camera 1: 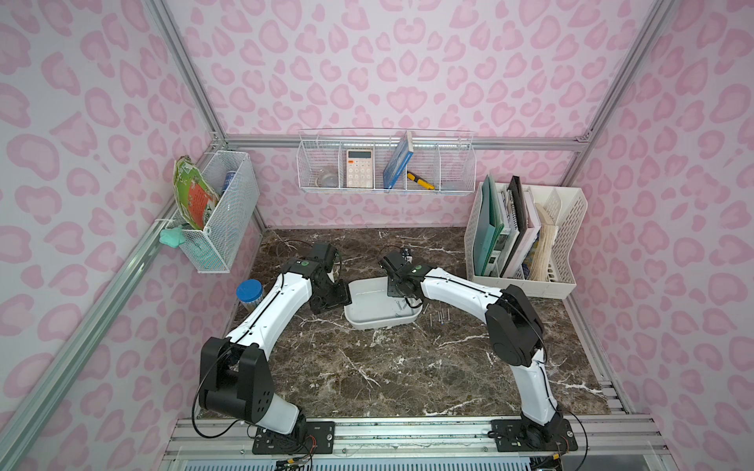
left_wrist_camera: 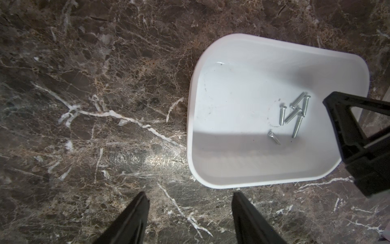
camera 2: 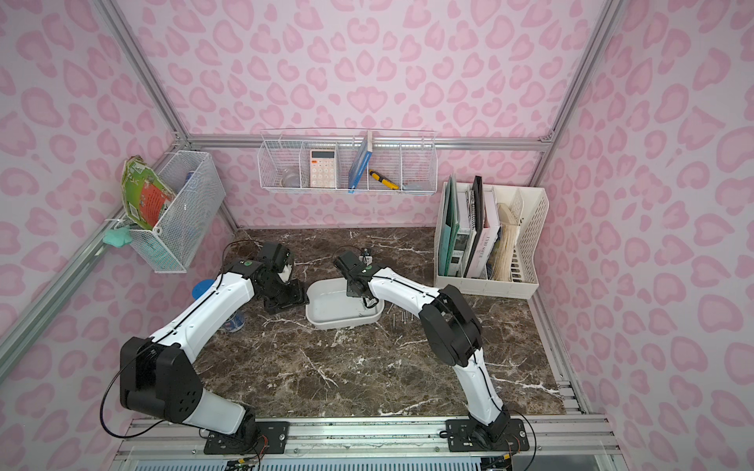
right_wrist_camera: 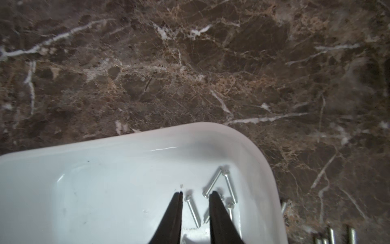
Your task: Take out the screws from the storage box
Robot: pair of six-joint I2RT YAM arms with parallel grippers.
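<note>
A white storage box (camera 1: 365, 322) stands on the marble table between the arms. In the left wrist view several silver screws (left_wrist_camera: 282, 115) lie loose on the right part of its floor. My right gripper hangs over that end of the box with its fingers parted; some screws show beyond and between the fingertips, none visibly held. My left gripper is open beside the left end of the box, only bare table between its fingers. Outside the box, to the right, several more screws (right_wrist_camera: 351, 235) lie on the table.
A blue-lidded jar (camera 1: 249, 291) stands left of the left arm. At the back right is a white basket (camera 1: 561, 286) of folders. Wire baskets (camera 1: 314, 185) hang on the back and left walls. The front of the table is clear.
</note>
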